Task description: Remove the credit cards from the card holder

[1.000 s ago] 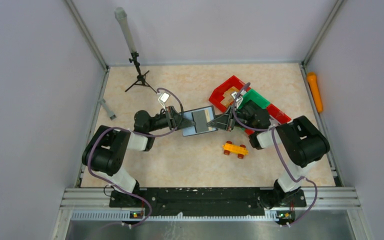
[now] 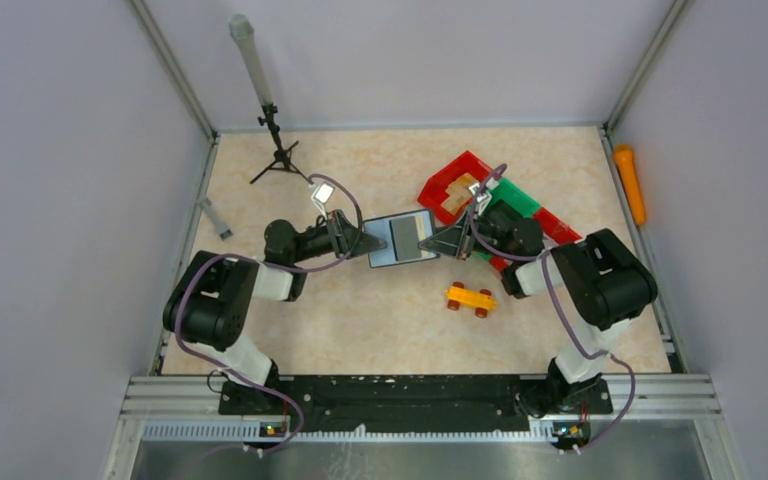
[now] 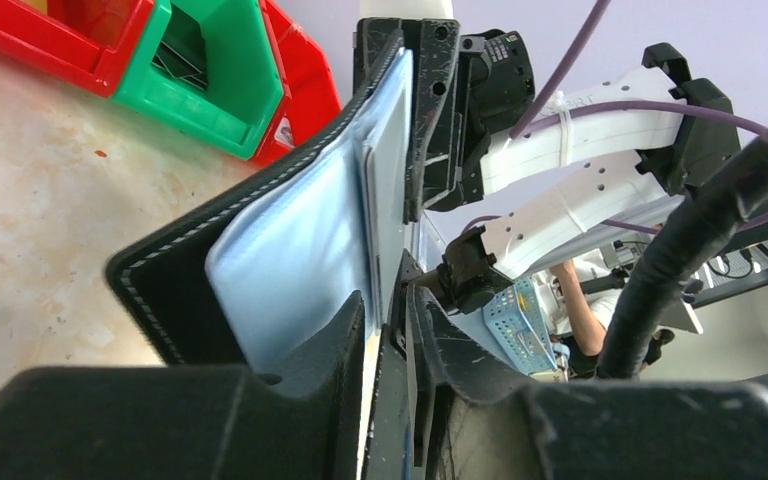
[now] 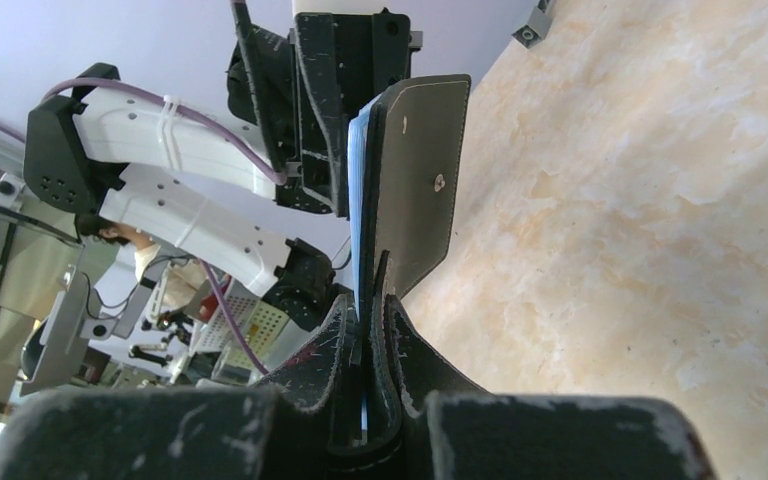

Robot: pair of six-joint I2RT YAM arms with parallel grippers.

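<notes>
The black card holder (image 2: 400,238) with light blue sleeves and a grey panel is held up between both grippers at the table's middle. My right gripper is shut on one end, its black cover upright in the right wrist view. At the other end my left gripper has its fingertips close together along the holder's pale inner layers (image 3: 380,190); whether they grip anything is unclear. I cannot make out separate credit cards for certain.
Red and green bins (image 2: 515,200) stand at the back right. A yellow toy car (image 2: 470,298) lies at front right, a tripod stand (image 2: 280,155) at back left. The front middle of the table is clear.
</notes>
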